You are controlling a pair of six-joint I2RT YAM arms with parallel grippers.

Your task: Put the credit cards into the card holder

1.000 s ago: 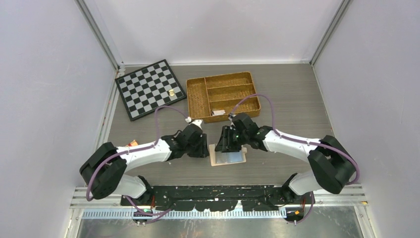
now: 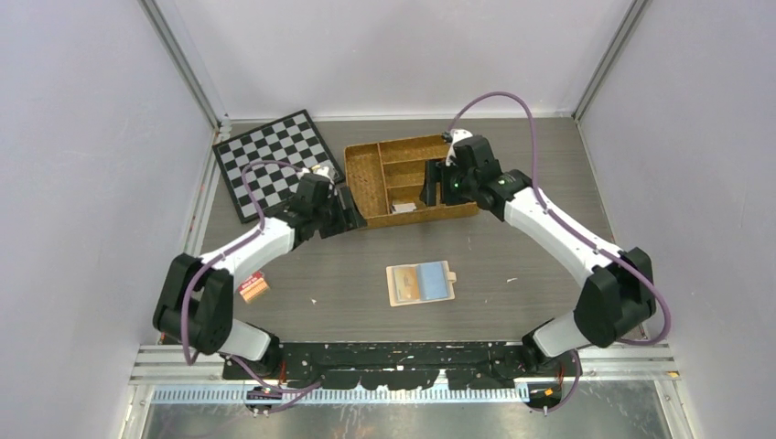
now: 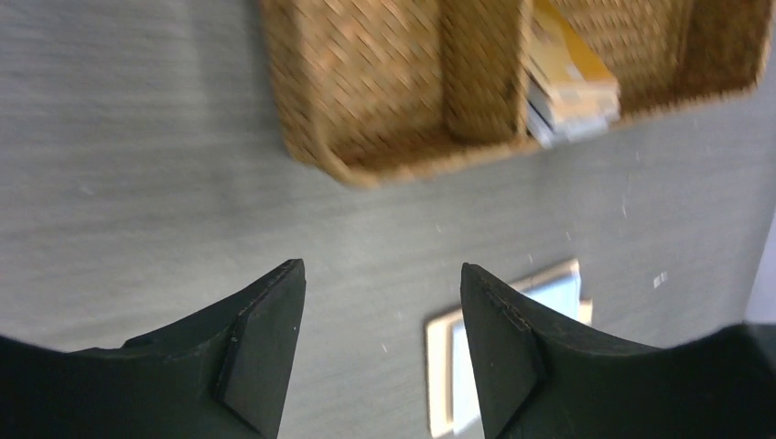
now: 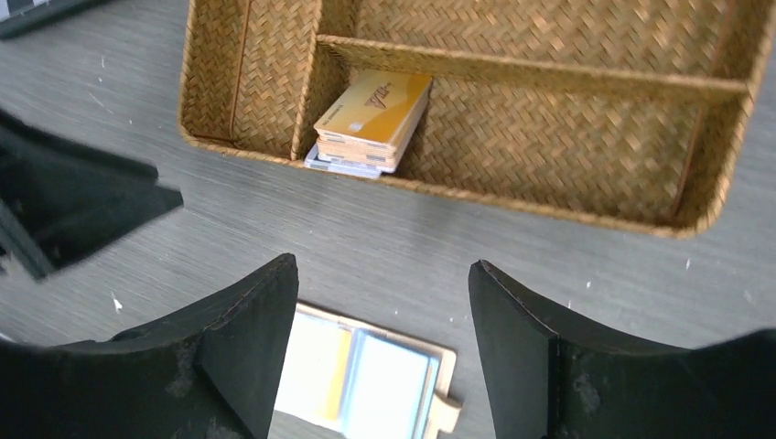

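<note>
A beige card holder (image 2: 393, 288) lies spread open on the table, a yellow card (image 2: 407, 285) in its left half and a blue one (image 2: 434, 281) in its right. Further back, a stack of cards (image 4: 377, 105), yellow on top with bluish ones beneath, rests in the front compartment of the woven basket (image 4: 512, 203). My right gripper (image 2: 430, 184) is open above that basket, nothing between its fingers. Open and empty as well, my left gripper (image 2: 349, 209) hovers by the basket's front left corner. In the left wrist view, a finger partly hides the holder.
Behind the left arm a checkered board (image 2: 274, 155) lies at the back left. A small red-and-orange box (image 2: 253, 286) sits near the left arm. Bare table (image 2: 540, 265) stretches to the right of the holder.
Both arms have moved back, away from the card holder and up to the basket. The right gripper earlier covered the holder's left half, which now shows its yellow card.
</note>
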